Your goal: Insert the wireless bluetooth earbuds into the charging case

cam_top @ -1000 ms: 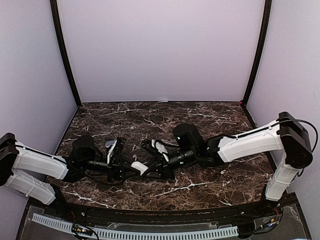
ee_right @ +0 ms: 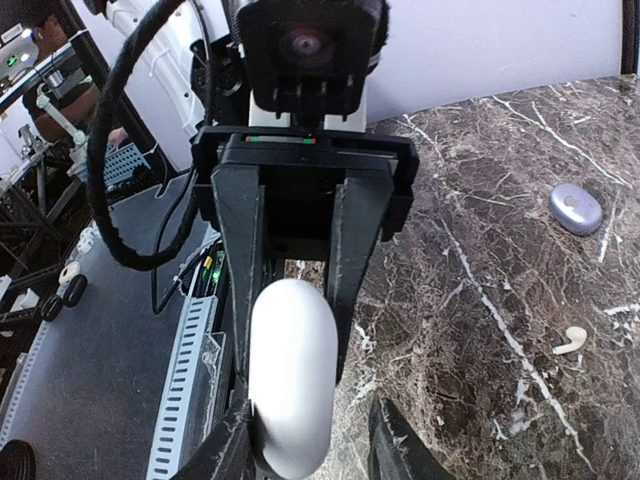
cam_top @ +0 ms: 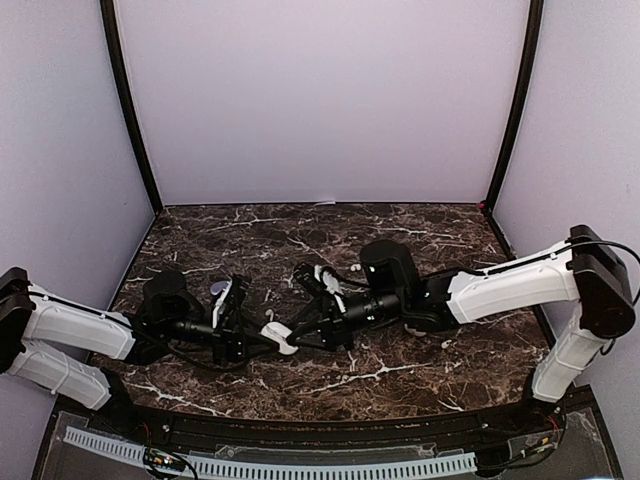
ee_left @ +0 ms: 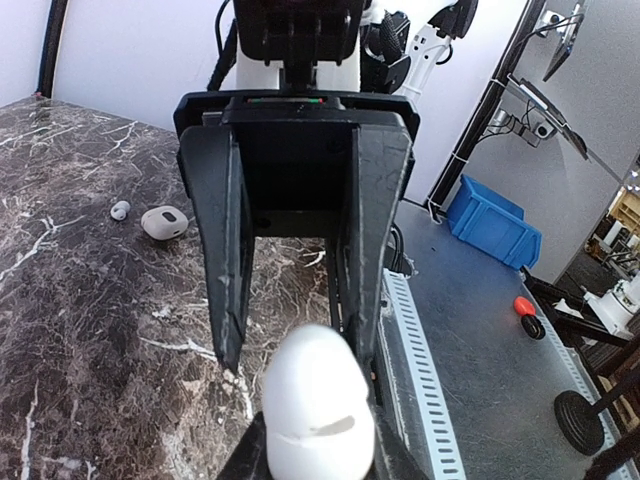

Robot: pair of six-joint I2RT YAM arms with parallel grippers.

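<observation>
My left gripper [cam_top: 258, 344] is shut on the white charging case [cam_top: 279, 337], which stands out rounded and upright in both wrist views. In the left wrist view a seam crosses the case [ee_left: 318, 410]; the inside is hidden. My right gripper has its fingers apart, one finger beside the case [ee_right: 292, 375] and the other clear of it. A white earbud [ee_right: 571, 340] lies on the marble table to the far side. Another white earbud [ee_left: 120, 210] rests on the table in the left wrist view.
A lilac case [ee_right: 575, 208] sits on the table, behind the left arm in the top view. Near the second earbud lies a beige case [ee_left: 165, 222]. The marble surface [cam_top: 420, 375] at the front right is bare.
My right gripper has shifted slightly to the right and more of the white case shows between the grippers. The left arm has stayed put.
</observation>
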